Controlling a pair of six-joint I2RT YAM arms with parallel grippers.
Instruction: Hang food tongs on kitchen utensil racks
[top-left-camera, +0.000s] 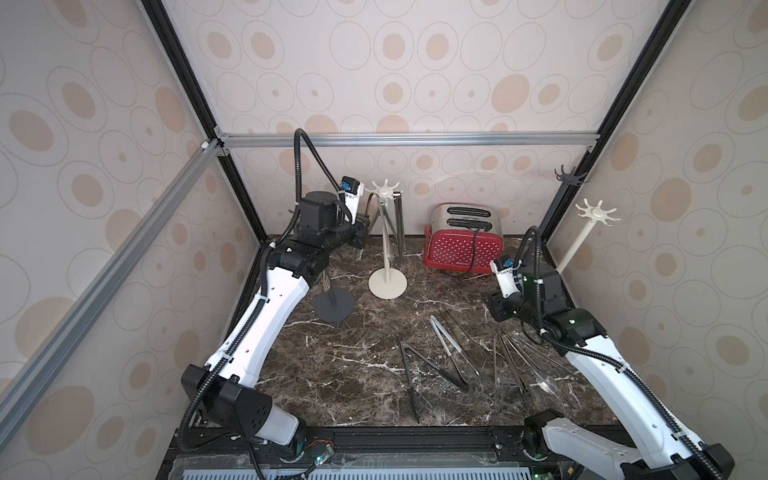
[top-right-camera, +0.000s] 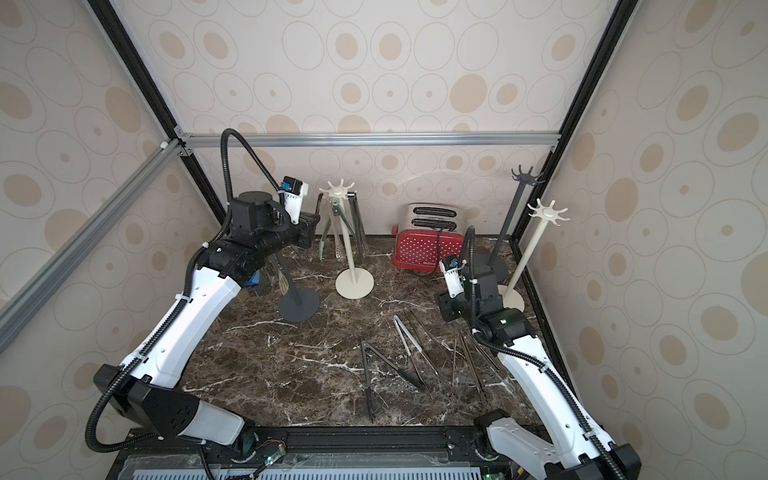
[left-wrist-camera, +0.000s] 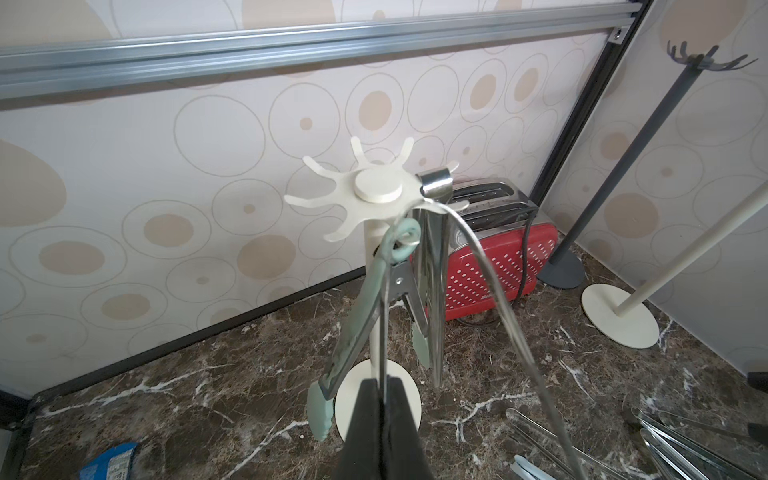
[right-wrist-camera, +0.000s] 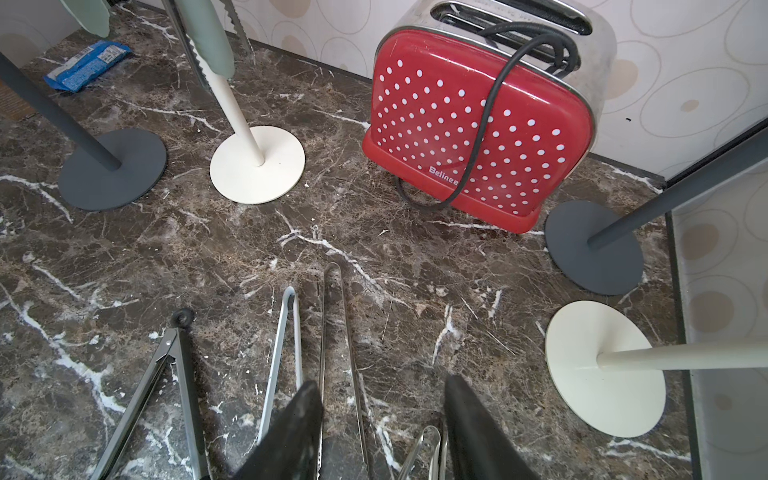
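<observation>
My left gripper is shut at the central white rack (left-wrist-camera: 376, 182), where several tongs hang, among them one with mint heads (left-wrist-camera: 352, 328). A long steel strip (left-wrist-camera: 504, 312), bent into tongs, arches in front of the rack's top; one leg of it sits between my left fingertips. My right gripper is part open above loose tongs, nothing seen between its fingers. Those lying tongs include a dark pair (right-wrist-camera: 185, 384) and a silver pair (right-wrist-camera: 280, 344) on the marble counter (right-wrist-camera: 200, 256).
A red toaster (right-wrist-camera: 472, 128) with a cord stands at the back. A dark rack (right-wrist-camera: 112, 168) stands left; another dark rack (right-wrist-camera: 584, 264) and a white rack (right-wrist-camera: 592, 376) stand right. A blue packet (right-wrist-camera: 84, 65) lies at back left.
</observation>
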